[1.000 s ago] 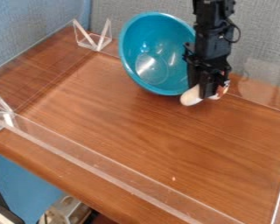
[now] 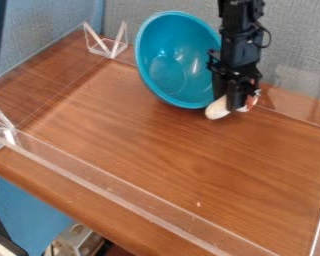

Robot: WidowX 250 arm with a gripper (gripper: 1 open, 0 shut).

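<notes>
A teal bowl (image 2: 171,62) is tipped up on its side at the back of the wooden table, its inside toward the camera. The black gripper (image 2: 226,92) hangs from above at the bowl's right side, pointing down, shut on a pale, elongated object (image 2: 218,109) with some orange-red showing behind it. The object's exact shape and the fingertips are partly hidden.
The wooden table (image 2: 170,180) is bare across the front and middle. Clear plastic brackets (image 2: 104,45) stand at the back left, and clear strips run along the table's edges. Grey padded walls close off the back and left.
The bowl has shifted very slightly, with its tilt looking a little different. The gripper and the pale object have stayed almost in place.
</notes>
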